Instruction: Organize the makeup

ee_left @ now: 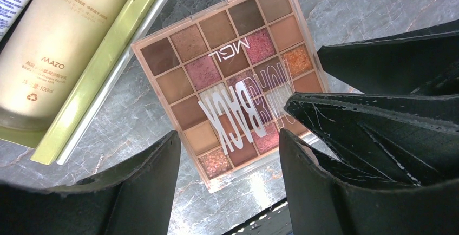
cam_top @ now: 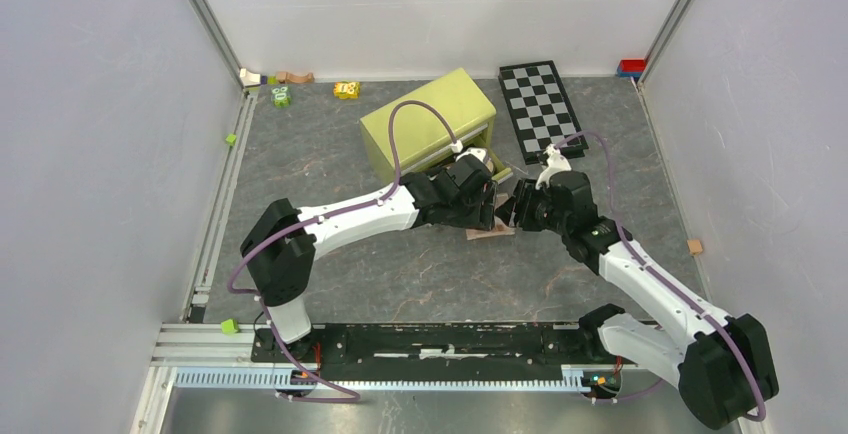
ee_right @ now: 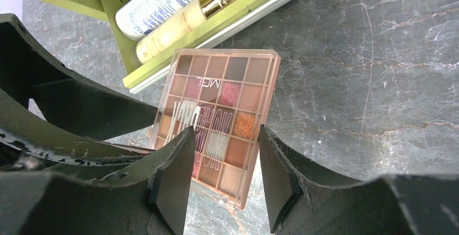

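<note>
An eyeshadow palette (ee_left: 216, 116) with a clear lid is held by my right gripper, shut on its edge beside the open drawer (ee_right: 260, 5). My left gripper is over the palette's lower part, its fingers apart with the palette beneath or between them; contact cannot be told. Bottles (ee_right: 157, 7) lie in the drawer of the yellow-green cabinet (cam_top: 430, 104). In the top view both grippers meet in front of the cabinet, mostly hiding the palette.
A checkerboard (cam_top: 538, 104) lies right of the cabinet. Small toys (cam_top: 346, 89) sit along the back. The left and front parts of the grey table (cam_top: 280, 154) are largely clear.
</note>
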